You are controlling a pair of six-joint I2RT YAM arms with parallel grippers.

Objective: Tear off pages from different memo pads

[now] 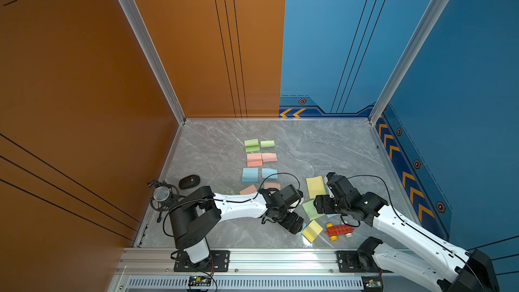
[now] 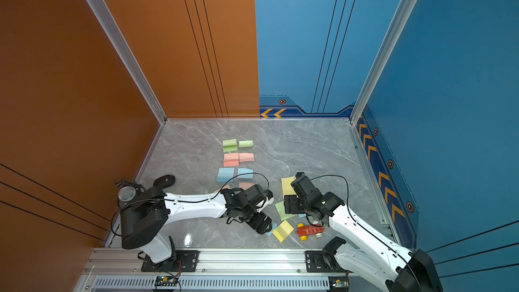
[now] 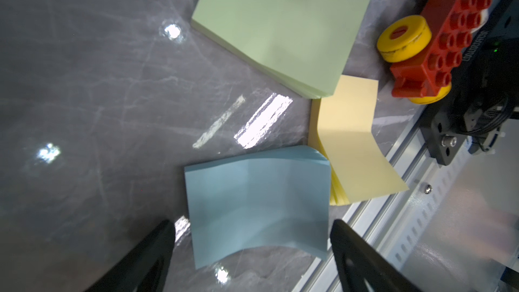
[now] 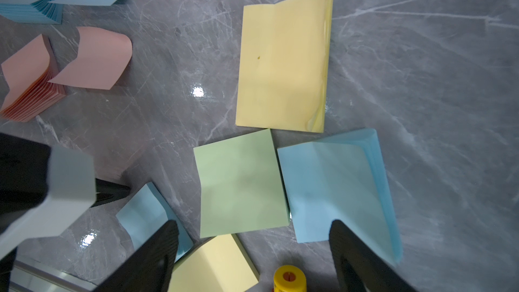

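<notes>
A blue pad point(image 3: 256, 200) lies between the open fingers of my left gripper, beside a folded yellow pad point(image 3: 351, 140) and a green pad point(image 3: 286, 21). Under my right gripper, open with nothing held, lie a green pad point(image 4: 240, 183), a blue pad point(image 4: 329, 189) and a large yellow pad point(image 4: 281, 65). Farther back in the top left view, small green point(image 1: 252, 146), pink point(image 1: 254, 159) and blue pads point(image 1: 249, 174) each have a loose sheet to their right.
A red brick toy point(image 1: 339, 229) with wheels sits near the front rail. A black mouse point(image 1: 189, 181) and a microphone point(image 1: 161, 194) stand at the left. The back right of the table is clear. My two wrists are close together at the front.
</notes>
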